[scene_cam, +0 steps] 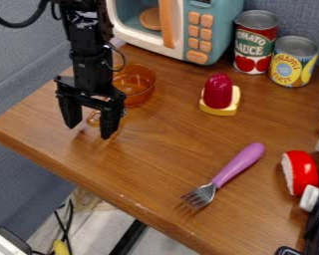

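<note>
My black gripper hangs low over the left side of the wooden table, its two fingers apart and pointing down. It is in front of an orange translucent pot, partly hiding it. Something thin and orange, perhaps the pot's handle, shows between and behind the fingers; I cannot tell whether they touch it.
A toy microwave, tomato can and yellow-label can stand at the back. A red-and-yellow toy sits at centre, a purple-handled fork at front right, a red-and-white toy by dark objects at right.
</note>
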